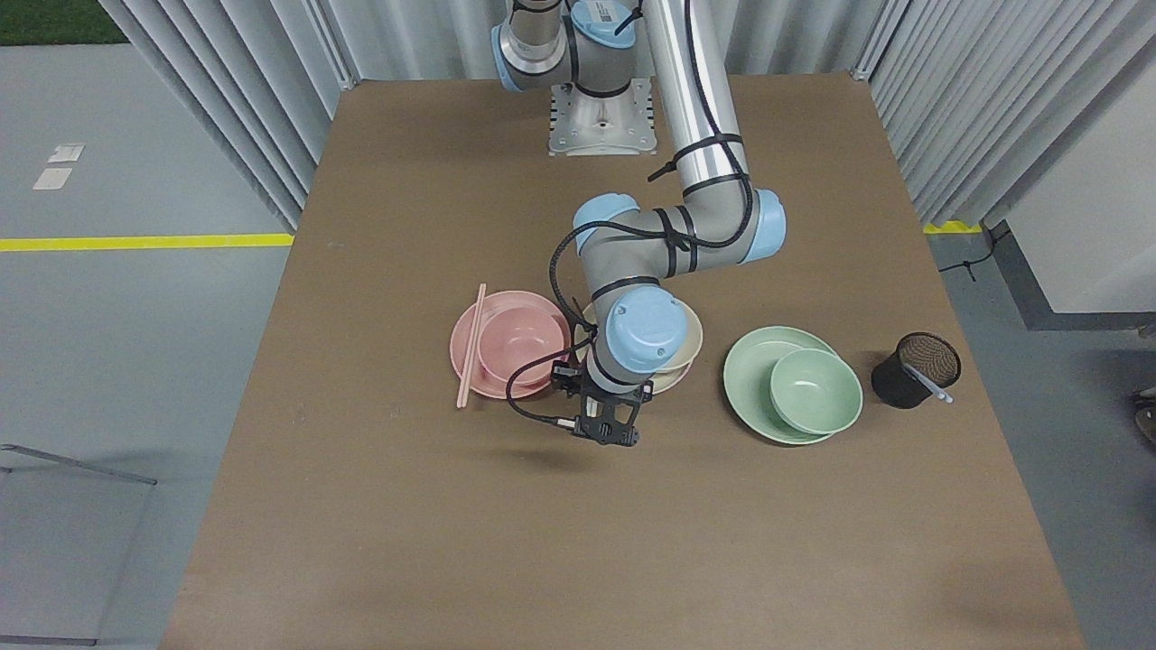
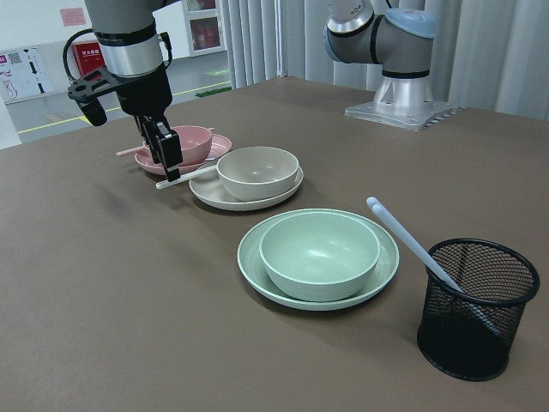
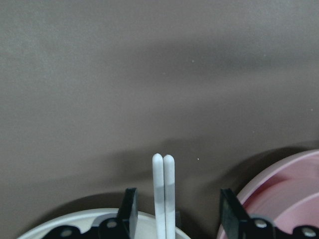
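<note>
My gripper is open, its two fingers either side of a pair of white chopsticks (image 3: 164, 194) in the wrist view, with no contact visible. In the left view it is low at the left edge of the white plate (image 2: 274, 196), which holds a white bowl (image 2: 257, 176); the chopsticks (image 2: 197, 172) extend from there toward it. The pink plate and bowl (image 1: 515, 336), with pink chopsticks (image 1: 471, 347), sit to the front view's left, largely clear of my gripper.
A green plate (image 1: 748, 379) with a green bowl (image 1: 815, 390) sits to the right. Beyond it stands a black mesh holder (image 1: 899, 385) with a light blue stick (image 2: 403, 232). The table's front half (image 1: 629, 542) is clear.
</note>
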